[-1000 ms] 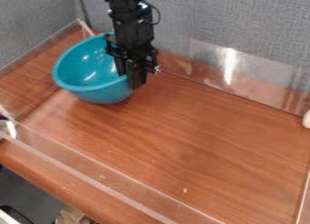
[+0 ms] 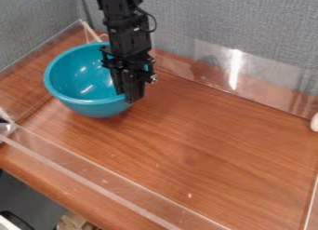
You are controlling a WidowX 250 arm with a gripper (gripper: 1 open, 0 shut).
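Observation:
A large turquoise bowl (image 2: 77, 85) rests on the wooden table at the back left, tilted slightly toward the viewer. The black gripper (image 2: 129, 81) hangs from above over the bowl's right side, its fingers down at the rim and shut on it, as far as can be seen. The bowl's far right part is hidden behind the gripper.
The wooden table (image 2: 211, 159) is clear in the middle and right. Transparent low walls edge it, with a grey panel behind. A small white object (image 2: 313, 122) is at the right edge.
Over the last second the gripper and bowl have shifted slightly, the bowl moving a little left and toward the viewer, with the gripper at its right rim.

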